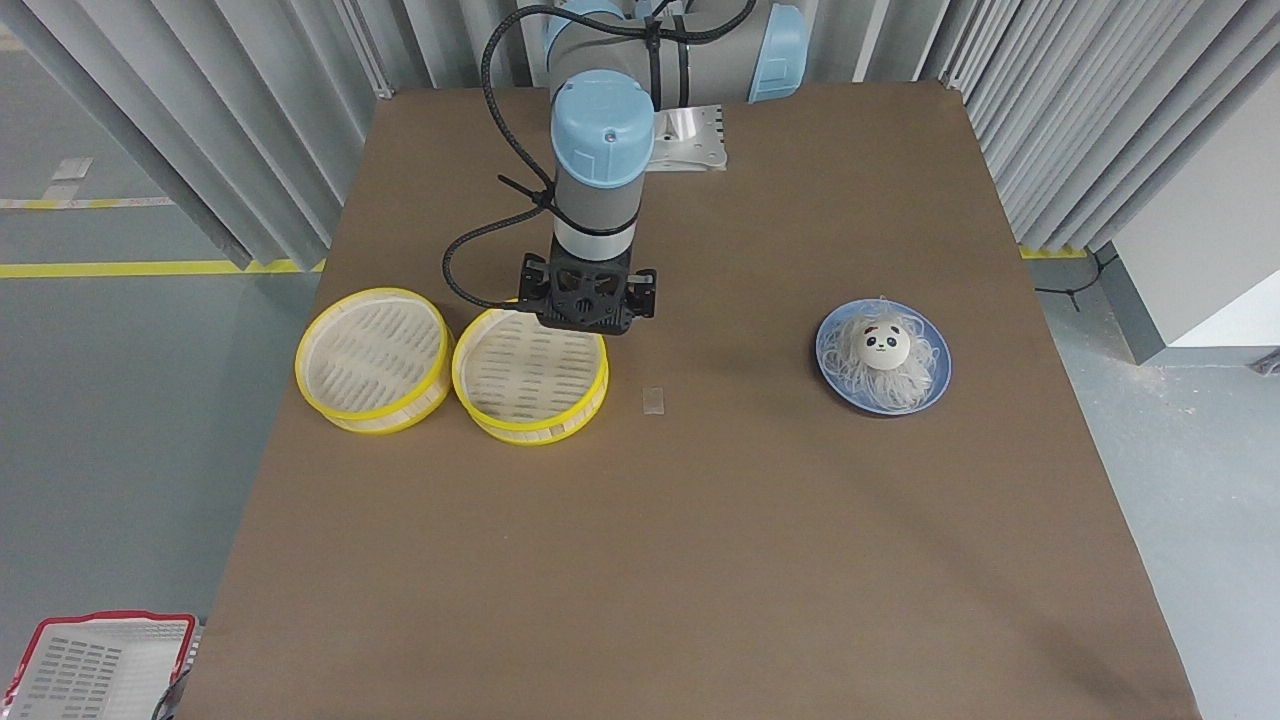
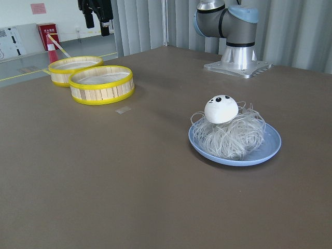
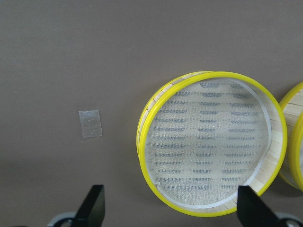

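Note:
The black gripper hangs above the table near two round wooden steamer baskets with yellow rims. In the wrist view its two fingers are wide apart, open, over the near edge of one basket (image 3: 213,142); the other basket (image 3: 296,101) is at the right edge. In the front view the baskets (image 1: 528,384) sit side by side left of centre, below and left of the gripper (image 1: 588,312). A blue plate (image 2: 267,150) holds white stringy strands (image 2: 228,140) topped by a white panda-faced ball (image 2: 221,109), apart on the right.
The brown table (image 1: 720,540) is largely clear in its middle and front. A small clear patch (image 1: 653,401) lies beside the baskets. The robot's base (image 2: 238,65) stands at the back. A red-rimmed crate (image 1: 102,672) is off the table at lower left.

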